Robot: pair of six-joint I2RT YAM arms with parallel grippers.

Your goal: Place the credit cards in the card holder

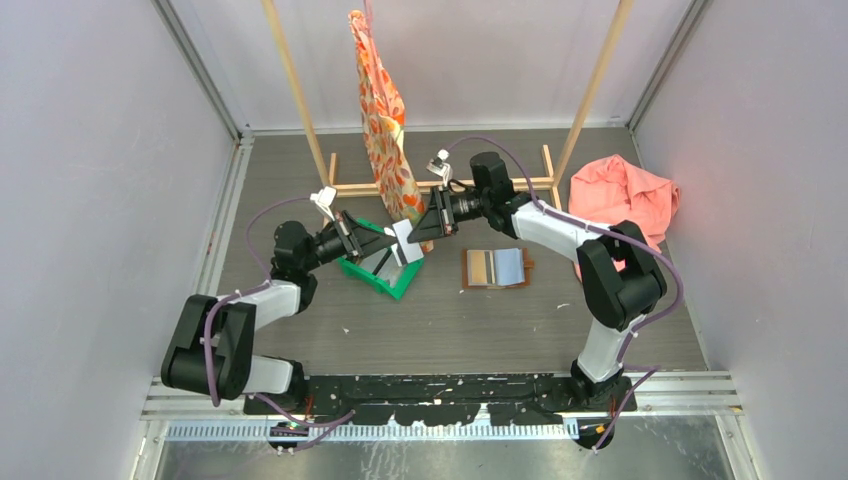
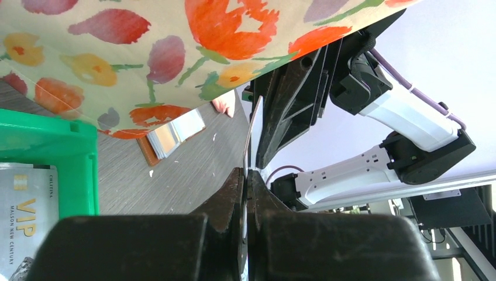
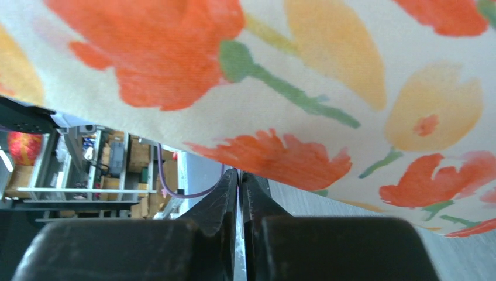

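A white card (image 1: 407,243) is held up between my two grippers, over the right part of the green box (image 1: 401,284). My left gripper is shut on it, and the card shows edge-on there. From the opposite side, the fingers of my right gripper (image 1: 416,236) reach the card's right part. In the right wrist view, its fingertips (image 3: 231,186) stand close together with a narrow pale strip between them; whether they grip is unclear. The brown card holder (image 1: 496,268) lies spread out on the floor. A silver VIP card (image 2: 24,219) lies in the box.
A flowered cloth (image 1: 385,120) hangs from the wooden frame (image 1: 350,189) just behind the grippers, filling much of both wrist views. A pink cloth (image 1: 622,195) lies at the right. Floor in front of the holder is clear.
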